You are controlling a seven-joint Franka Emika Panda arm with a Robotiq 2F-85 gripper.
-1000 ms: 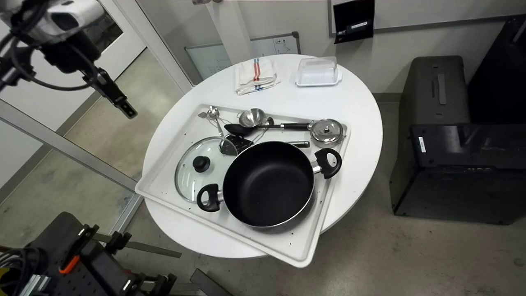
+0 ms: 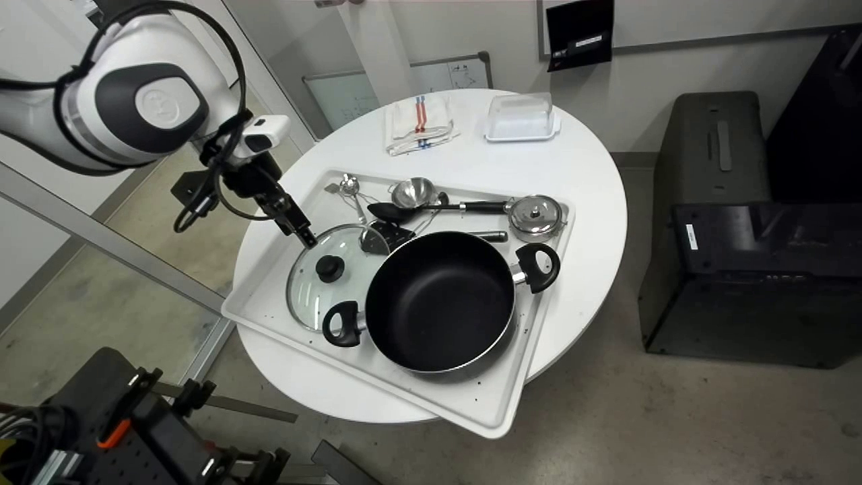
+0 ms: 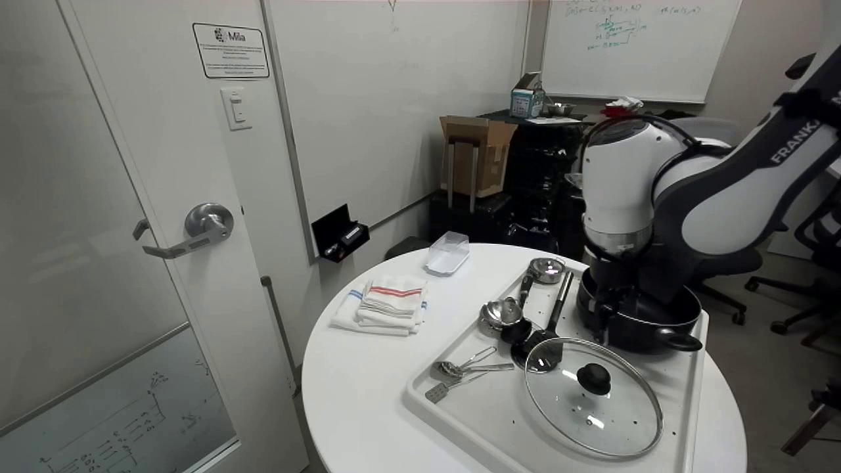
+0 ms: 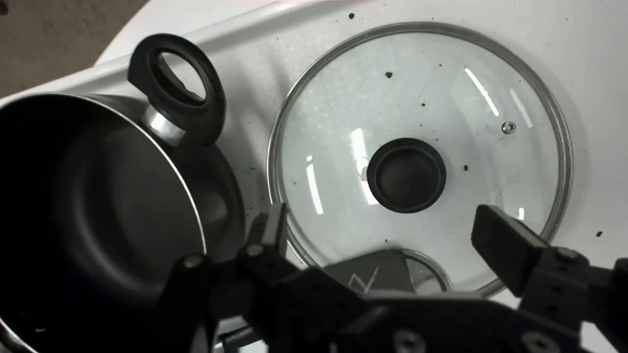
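A glass lid (image 2: 311, 283) with a round black knob (image 4: 406, 175) lies on the white tray (image 2: 267, 311), its right edge close beside the black pot (image 2: 440, 303). The pot is empty, with a looped handle on each side. My gripper hangs above the lid, its fingers (image 4: 506, 247) spread wide with nothing between them. In the wrist view the knob shows in the gap, slightly beyond the fingertips. From the first exterior view, the gripper is over the lid's far left edge. The second exterior view shows the arm partly hiding the pot.
Behind the lid and pot lie a black spatula (image 3: 544, 352), a ladle, a small strainer (image 2: 413, 192) and a small lidded steel pot (image 2: 535, 217). Folded towels (image 2: 420, 124) and a clear-lidded dish (image 2: 521, 120) stand at the table's back. Bare tabletop separates them from the tray.
The arm has come in from the upper left, moving right and down to above the lid. Lid, pot and utensils have stayed in place.
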